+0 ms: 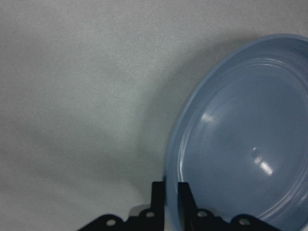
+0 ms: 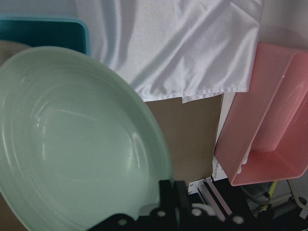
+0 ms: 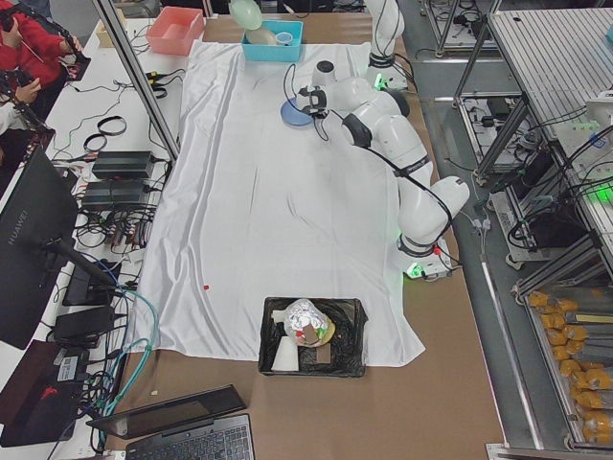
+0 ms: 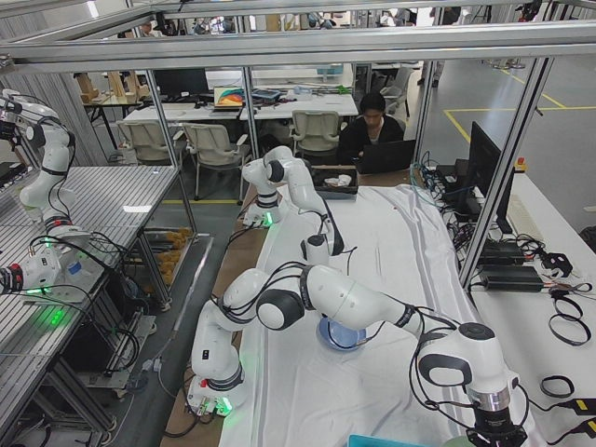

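A blue plate (image 3: 292,115) lies on the white cloth. In the left wrist view my left gripper has one finger either side of the rim of that plate (image 1: 245,130). In the right wrist view my right gripper is shut on the rim of a pale green plate (image 2: 82,134), held up by the teal bin (image 2: 67,31), partly over it. In the camera left view this green plate (image 3: 244,11) is at the top edge.
A pink bin (image 2: 260,106) stands beside the teal one. A black crate (image 3: 350,340) with a foil-covered item stands at the other end of the table. The middle of the cloth (image 3: 278,220) is clear.
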